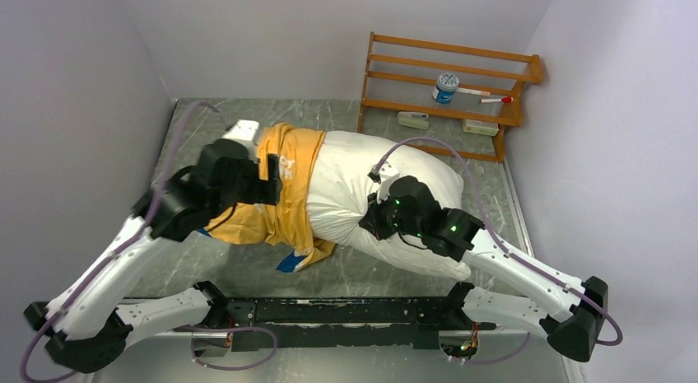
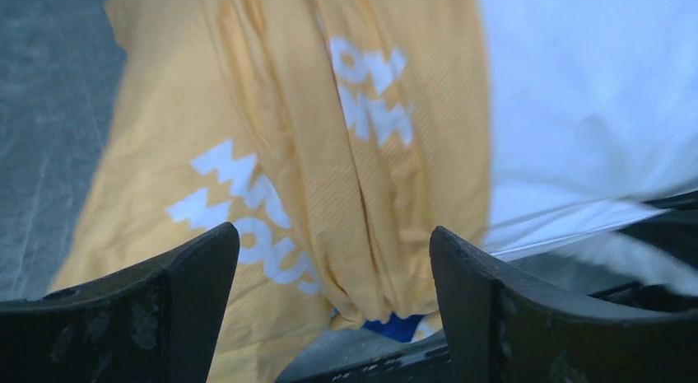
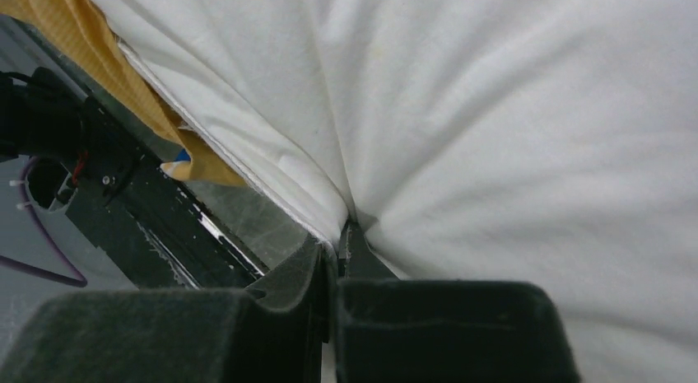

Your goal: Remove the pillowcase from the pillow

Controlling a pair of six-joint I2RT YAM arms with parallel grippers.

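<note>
The yellow pillowcase [image 1: 292, 193] is bunched over the left end of the white pillow [image 1: 346, 161], its loose part hanging with some blue at the lower edge. My left gripper hovers over the yellow cloth with white lettering, fingers apart and nothing held between them. My right gripper is shut on the white pillow's fabric near its lower edge, pinching creases into it; in the top view it sits on the pillow's middle-right.
A wooden rack [image 1: 444, 103] with a jar [image 1: 446, 88] and pens stands at the back right. Grey floor [image 1: 156, 268] shows around the pillow; walls bound the sides.
</note>
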